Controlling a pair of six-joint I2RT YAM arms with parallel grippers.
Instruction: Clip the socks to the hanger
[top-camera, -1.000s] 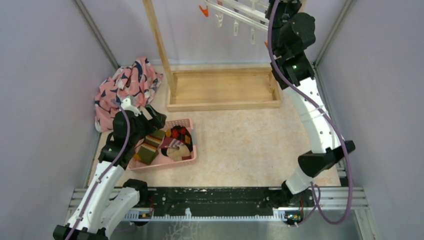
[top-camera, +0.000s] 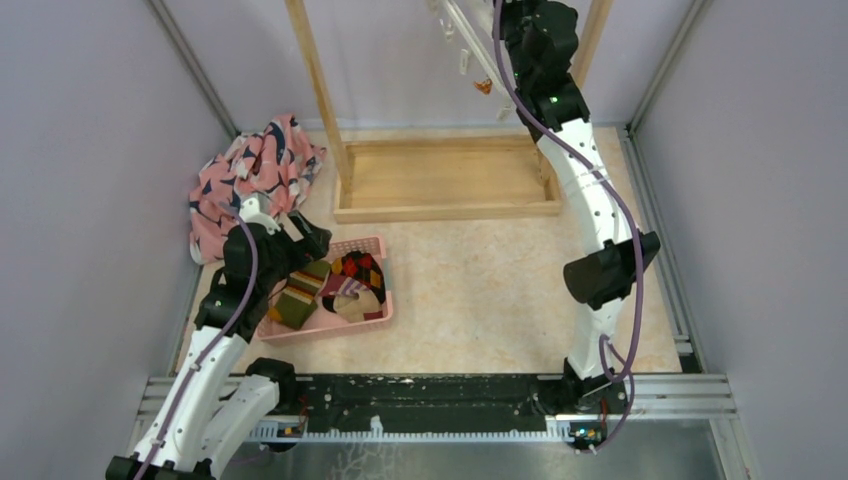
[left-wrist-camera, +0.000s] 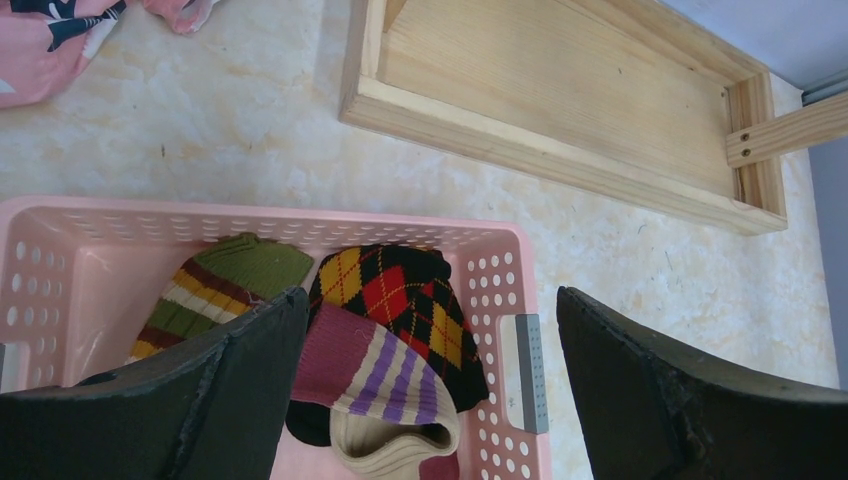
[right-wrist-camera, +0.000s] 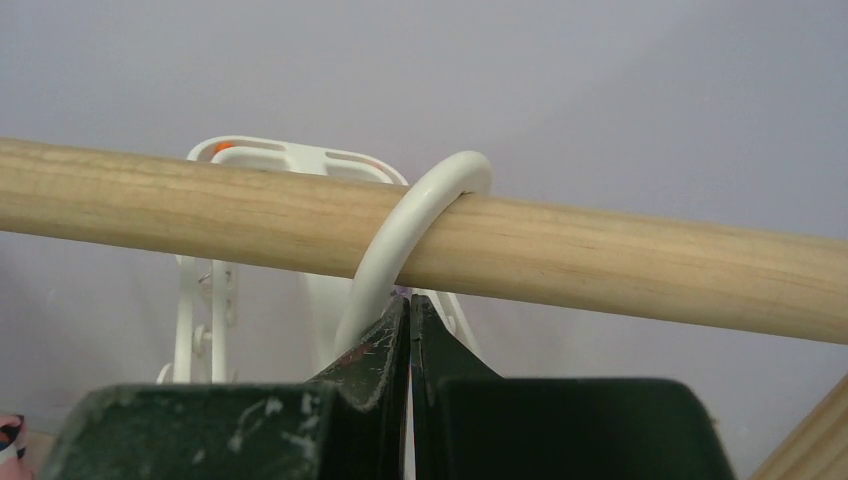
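The white hanger (top-camera: 470, 45) with clips hangs from a wooden bar (right-wrist-camera: 650, 260) by its hook (right-wrist-camera: 400, 230). My right gripper is shut right at that hook's lower part, nothing clearly between its fingertips. The socks lie in a pink basket (top-camera: 330, 330): green striped (left-wrist-camera: 220, 280), red-and-yellow argyle (left-wrist-camera: 390, 290), purple striped (left-wrist-camera: 370, 370). My left gripper stands open above the basket with nothing between its fingers.
A wooden rack base (top-camera: 445, 212) stands at the back middle. A pink patterned cloth (top-camera: 240, 180) lies at the back left. The table (top-camera: 480, 300) is clear at centre and right.
My right arm has swung leftward at the top of the rack, and the hanger has turned to a steeper slant. The left arm and socks look unchanged.
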